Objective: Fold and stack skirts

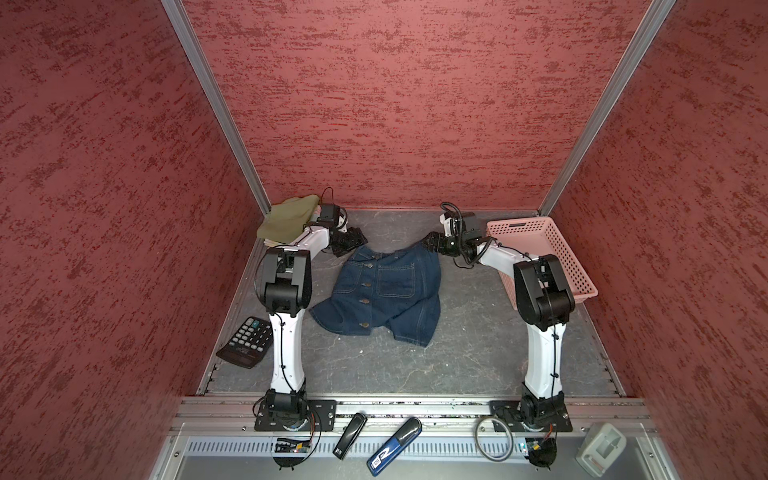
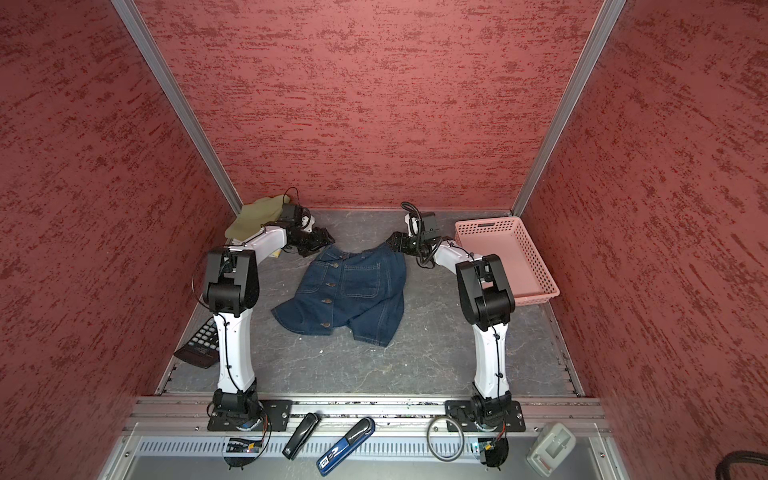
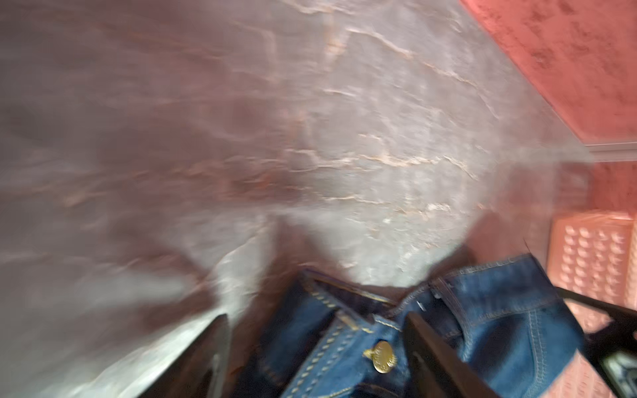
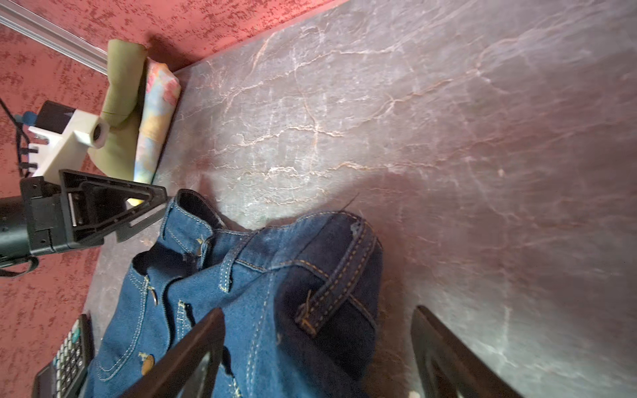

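A blue denim skirt (image 1: 376,292) with a row of buttons down its front lies rumpled on the middle of the table, waistband toward the back wall. By the waistband's left corner my left gripper (image 1: 358,240) stands open. In the left wrist view, a brass button (image 3: 383,357) and the waistband show near its parted fingers. At the waistband's right corner is my right gripper (image 1: 433,241), also open; the right wrist view shows the folded-over waistband end (image 4: 341,278) between its spread fingers, not clamped. At the back left lies a stack of folded cloth with an olive piece (image 1: 288,219) on top.
An empty-looking pink basket (image 1: 580,268) stands at the right. On the left lies a black calculator (image 1: 246,342). Bare grey table (image 1: 472,344) shows in front of and right of the skirt.
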